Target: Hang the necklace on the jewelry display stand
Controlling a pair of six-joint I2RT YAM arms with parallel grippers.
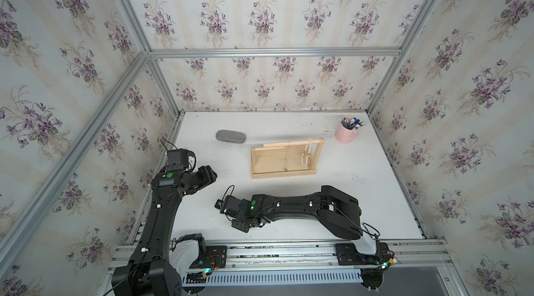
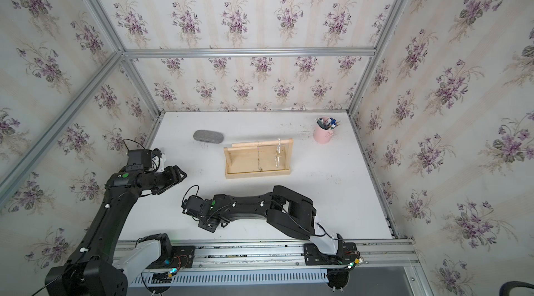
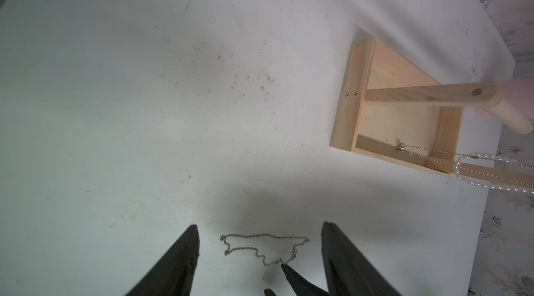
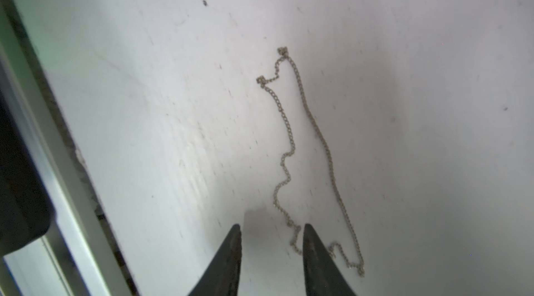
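Note:
A thin chain necklace [image 4: 328, 154] lies loosely looped on the white table. Close above its near end, in the right wrist view, my right gripper stands open; the chain passes by one fingertip, and contact cannot be told. The left wrist view has the same necklace [image 3: 261, 235] far below my left gripper, which is open and empty in the air at the table's left. The wooden display stand [image 3: 360, 84] sits mid-table, with a pearl necklace [image 1: 304, 158] and a ball chain [image 1: 286, 158] on it. In both top views the right arm covers the loose necklace.
A grey case [image 1: 230, 136] lies at the back left. At the back right stands a pink cup [image 1: 346, 133] of pens. The metal frame edge [image 4: 55, 157] runs close to the right gripper. Table to the right of the stand is clear.

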